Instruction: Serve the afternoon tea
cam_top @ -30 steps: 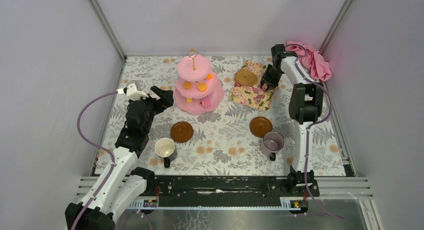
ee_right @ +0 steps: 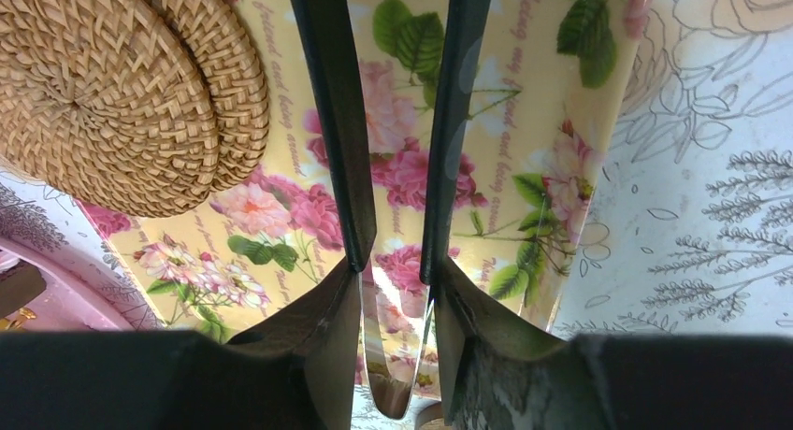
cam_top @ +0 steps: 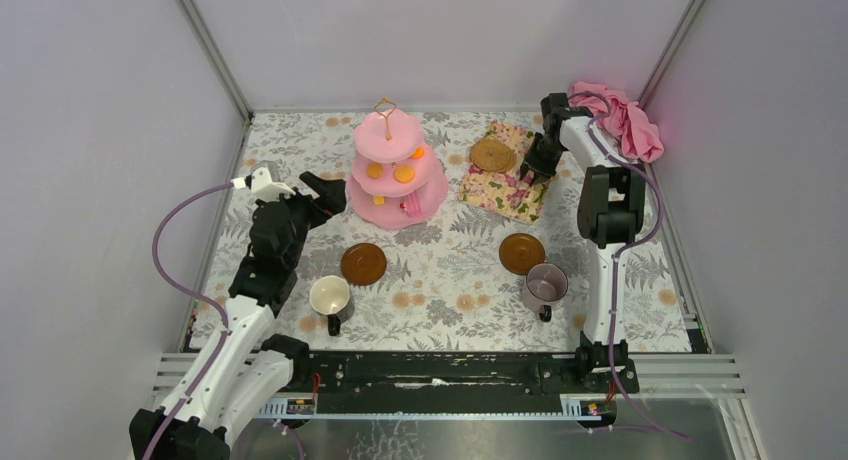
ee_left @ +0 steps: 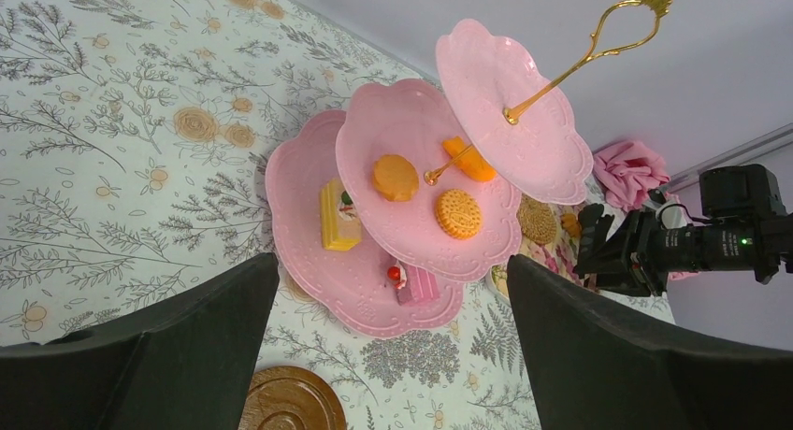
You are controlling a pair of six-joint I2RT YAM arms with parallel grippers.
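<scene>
My right gripper is shut on tongs [ee_right: 331, 93], which have dark arms and a shiny metal end, over a floral tray [ee_right: 552, 224] beside two stacked woven mats [ee_right: 103, 93]. My left gripper hangs open left of the pink three-tier stand [ee_left: 512, 65], which holds round pastries [ee_left: 458, 213], a yellow cake [ee_left: 338, 226] and a pink cake [ee_left: 418, 285]. Two brown saucers [cam_top: 363, 264] lie in front, near a white cup [cam_top: 329, 294] and a greyish mug [cam_top: 543, 286].
A crumpled pink cloth [cam_top: 632, 125] lies at the back right corner, behind the right arm. The middle front of the patterned table [cam_top: 440, 310] is clear, and walls bound the sides and back.
My right gripper has shifted very slightly over the tray, toward the front. The left arm and everything else on the table look unchanged.
</scene>
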